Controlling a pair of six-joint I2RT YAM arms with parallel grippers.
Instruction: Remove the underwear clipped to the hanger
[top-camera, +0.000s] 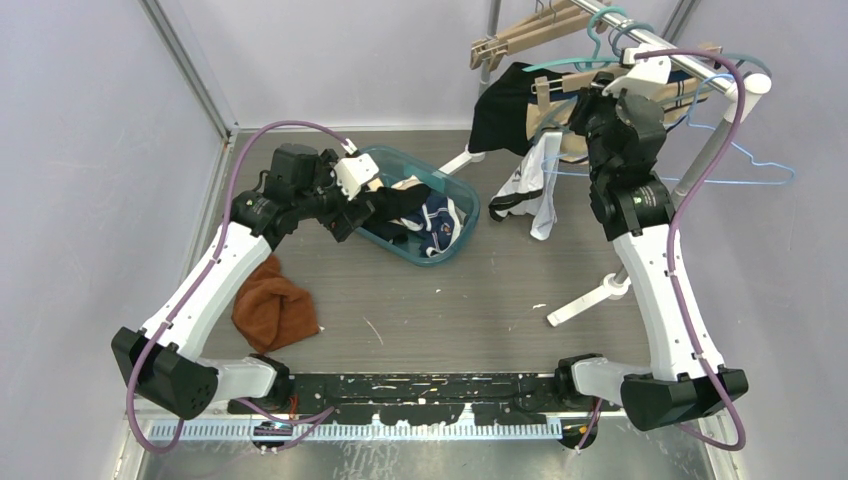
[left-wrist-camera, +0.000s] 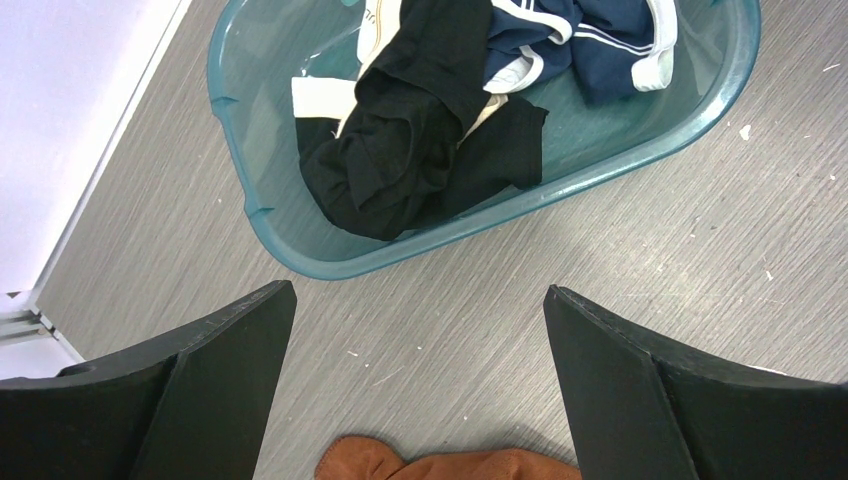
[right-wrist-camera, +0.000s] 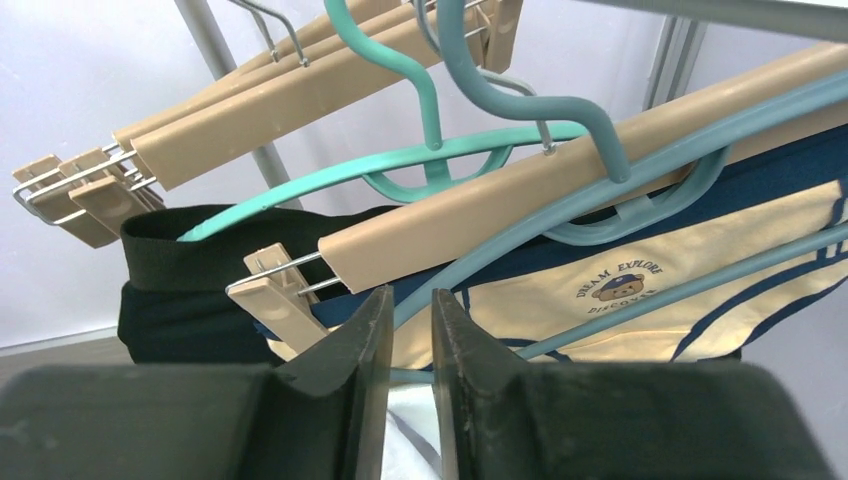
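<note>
Navy and cream underwear with a bear print (right-wrist-camera: 620, 290) hangs from a wooden clip hanger (right-wrist-camera: 440, 225), whose near wooden clip (right-wrist-camera: 285, 305) shows left of my right gripper. That gripper is raised at the rack, its fingers parted by a narrow gap. I see no cloth or clip pinched there; a hanger bar and fabric show behind. A white garment (top-camera: 540, 185) dangles below. My left gripper is wide open and empty, near the teal basket (left-wrist-camera: 500, 210). Black clothing (left-wrist-camera: 400, 150) and a navy garment (left-wrist-camera: 610, 50) lie inside the basket.
Green and grey-blue plastic hangers (right-wrist-camera: 400, 155) crowd the rack rail (right-wrist-camera: 760, 15), with a black garment (right-wrist-camera: 180, 290) beyond. A light-blue wire hanger (top-camera: 740, 170) sticks out rightward. A brown cloth (top-camera: 272, 308) lies on the floor, and the middle floor is clear.
</note>
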